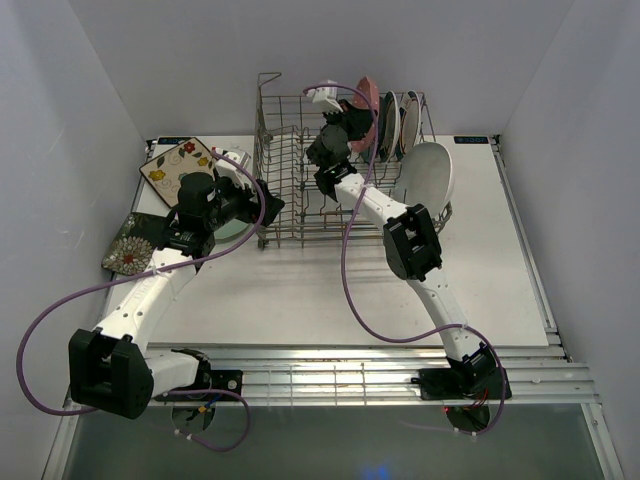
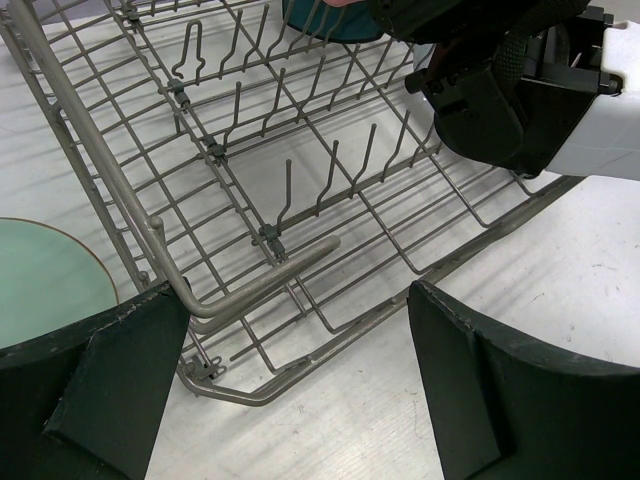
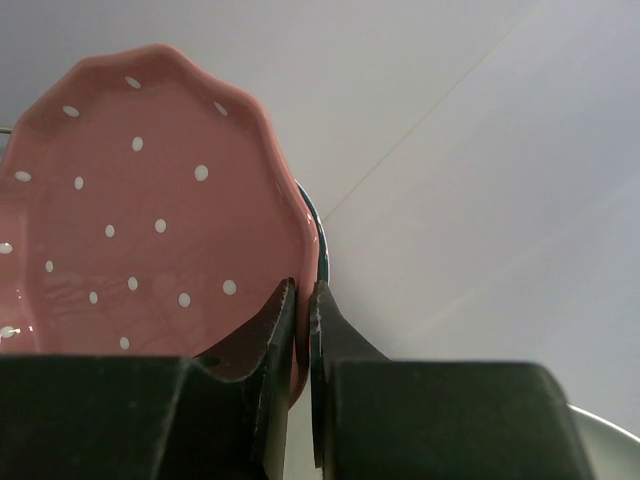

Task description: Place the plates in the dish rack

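Note:
A pink dotted plate (image 3: 160, 200) stands among upright plates at the back right of the wire rack (image 1: 285, 170). My right gripper (image 1: 355, 125) is shut on its rim, seen closely in the right wrist view. My left gripper (image 1: 265, 205) is open at the rack's left side, with a wide empty gap between its fingers in the left wrist view. A white plate (image 1: 424, 178) leans at the rack's front right. A pale green plate (image 2: 40, 280) lies left of the rack, beside a floral square plate (image 1: 170, 170) and a dark patterned one (image 1: 128, 250).
The rack's left and middle slots (image 2: 300, 180) are largely empty. The white surface (image 1: 260, 300) in front of the rack is clear. Walls (image 1: 570, 220) close in the workspace at back and sides.

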